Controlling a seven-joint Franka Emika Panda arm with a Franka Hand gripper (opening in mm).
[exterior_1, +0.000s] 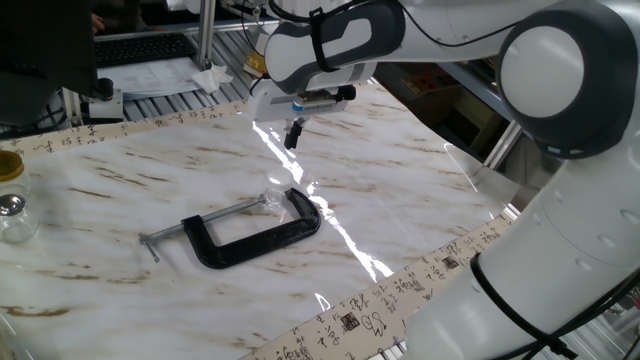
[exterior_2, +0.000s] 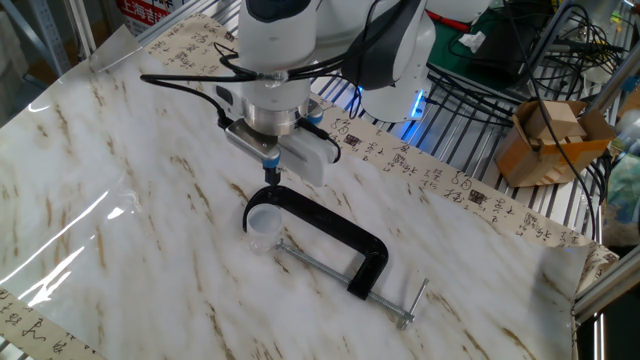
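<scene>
A black C-clamp (exterior_1: 262, 245) with a metal screw lies on the marble-patterned table, and the same C-clamp (exterior_2: 330, 228) shows in the second exterior view. A small clear cup (exterior_2: 265, 224) sits in the clamp's opening, by the end of the screw; this clear cup (exterior_1: 274, 190) is faint in the first view. My gripper (exterior_1: 292, 135) is above the table, fingers down, apart from the clamp and cup. In the second view the gripper (exterior_2: 272, 177) appears just behind the clamp's curved end. Only one dark fingertip cluster shows, so its opening is unclear.
Clear jars, one with a yellow lid (exterior_1: 10, 165), stand at the left edge. A keyboard (exterior_1: 145, 48) and papers lie beyond the table. A cardboard box (exterior_2: 550, 145) rests on the rack behind. Much of the tabletop around the clamp is bare.
</scene>
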